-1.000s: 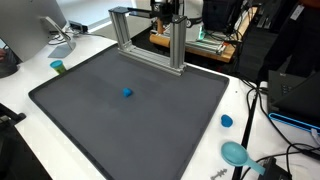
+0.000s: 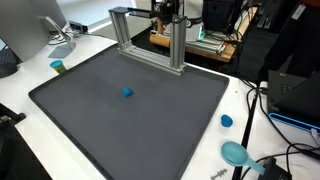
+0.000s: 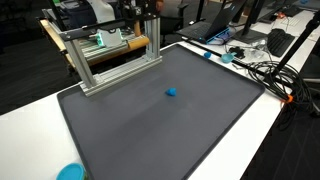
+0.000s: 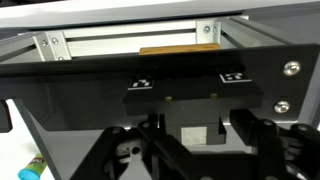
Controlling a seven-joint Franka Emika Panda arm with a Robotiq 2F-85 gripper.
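In the wrist view, my gripper is in front of a black drawer-like panel [image 4: 85, 85]. Its two fingertips, with checkered marks, stand apart. A dark bar [image 4: 195, 100] runs across between and below them; whether they touch it is hard to tell. Above the panel's edge shows a pale compartment with a wooden strip [image 4: 180, 49] inside. From outside, the black panel [image 2: 142, 12] tops a grey metal stand [image 2: 124, 32], and the gripper is too dark and cropped to make out.
On the grey board lies a small blue object [image 2: 127, 92]. A green cup-like item [image 2: 58, 67] stands beyond its left edge. To the right are a blue disc [image 2: 226, 121] and a teal bowl [image 2: 238, 155]. Most of the board is clear.
Small shifts show in the dark arm at the top of exterior view 1. The objects on and around the board have not moved.
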